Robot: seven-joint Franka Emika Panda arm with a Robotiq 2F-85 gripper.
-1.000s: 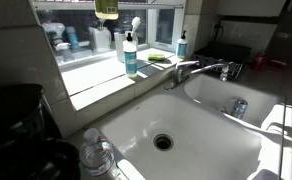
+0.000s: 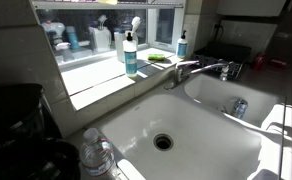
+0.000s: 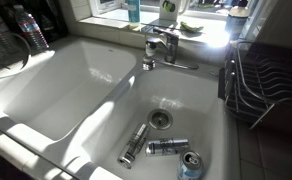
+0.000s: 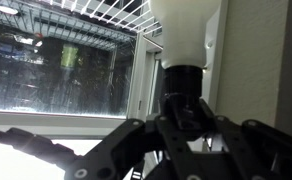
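In the wrist view my gripper is shut on a pale cylindrical item (image 4: 184,30) with a black neck (image 4: 183,82). The item points up and away from the fingers, toward a wire rack. At the top edge of exterior view 1 only the lowest sliver of a yellow-green object (image 2: 108,2) shows above the window. Whether it is the held item cannot be told. Neither exterior view shows my gripper.
A double sink (image 2: 201,150) lies below the sill, with several cans (image 3: 167,146) in one basin. A blue soap bottle (image 2: 131,55) and another pump bottle (image 2: 182,45) stand on the sill. Water bottles (image 2: 96,153) stand at the left. A dish rack (image 3: 266,80) is at the right.
In exterior view 1 the yellow-green object has risen almost out of the frame over the last second. The sink and sill look the same.
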